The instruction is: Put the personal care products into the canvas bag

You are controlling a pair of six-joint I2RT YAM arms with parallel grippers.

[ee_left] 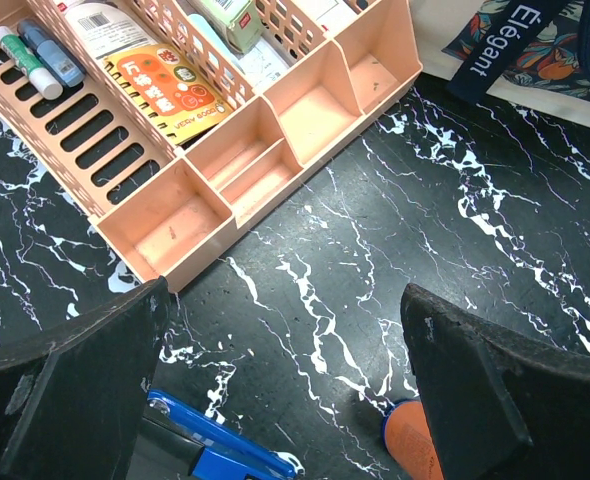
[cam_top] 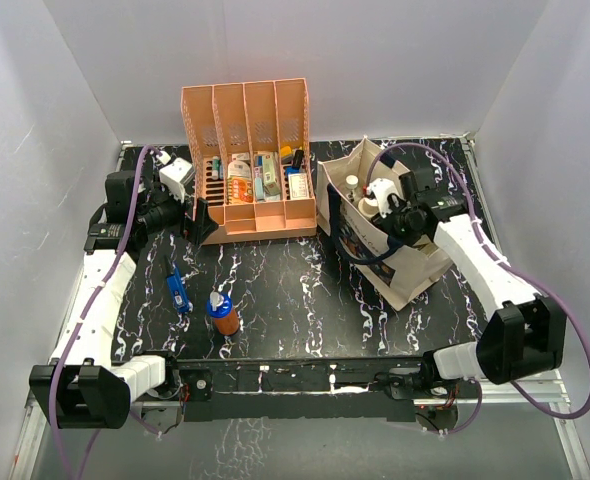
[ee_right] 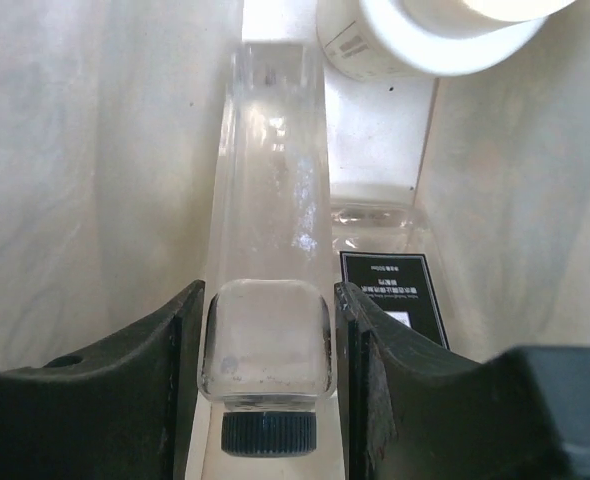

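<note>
The canvas bag (cam_top: pixel 395 280) stands on the right, with white bottles and jars inside. My right gripper is down inside it, its fingers either side of a clear bottle (ee_right: pixel 270 170) with a dark cap; whether they grip it is unclear. A white jar (ee_right: pixel 375 50) and a dark-labelled item (ee_right: pixel 390 300) lie nearby. My left gripper stands open and empty above the table, left of the pink organizer (cam_top: pixel 255 225). Below it are a blue object (cam_top: pixel 177 288) and an orange bottle with blue cap (cam_top: pixel 225 318).
The organizer at the back holds tubes, boxes and packets. The middle of the dark marble table (cam_top: pixel 295 290) is clear between bag and left arm. Walls enclose the back and sides.
</note>
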